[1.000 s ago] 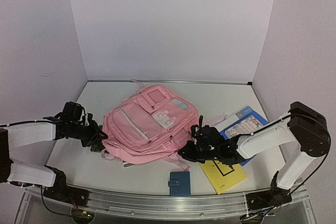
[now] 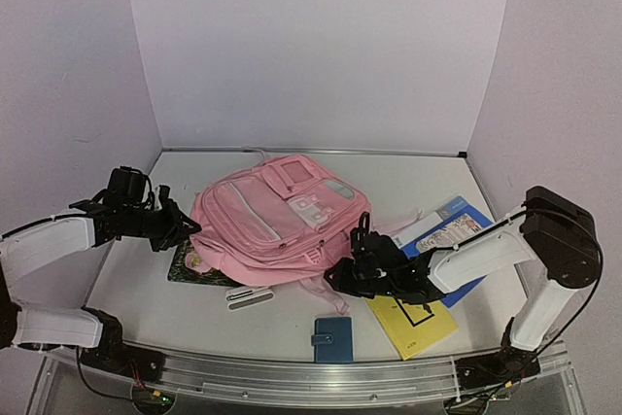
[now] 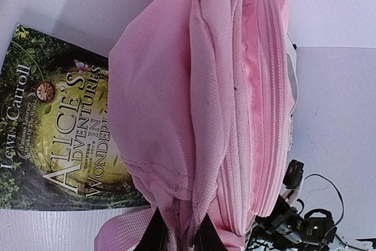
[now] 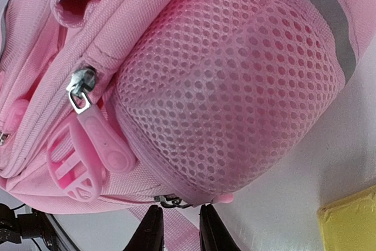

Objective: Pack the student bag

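Note:
The pink bag (image 2: 287, 211) lies flat in mid-table, its left end raised a little. At that end my left gripper (image 2: 192, 228) is shut on a gathered fold of bag cloth (image 3: 176, 204). My right gripper stands open at the bag's lower right edge, beside the mesh side pocket (image 4: 235, 98); a strap (image 4: 176, 230) shows below and beyond its fingers. A dark-green Alice's Adventures in Wonderland book (image 3: 53, 127) lies partly under the bag's left end. The yellow book (image 2: 413, 328) and blue book (image 2: 462, 230) lie to the right, partly hidden by my right arm.
A small blue notebook-like item (image 2: 332, 340) lies at the front edge. Just in front of the bag is a slim grey-white item (image 2: 250, 297). Free table shows at the front left and behind the bag.
My left gripper has moved up in the top view, taking the bag's left end with it. More of the green book and the grey-white item is uncovered. The right arm has shifted only slightly.

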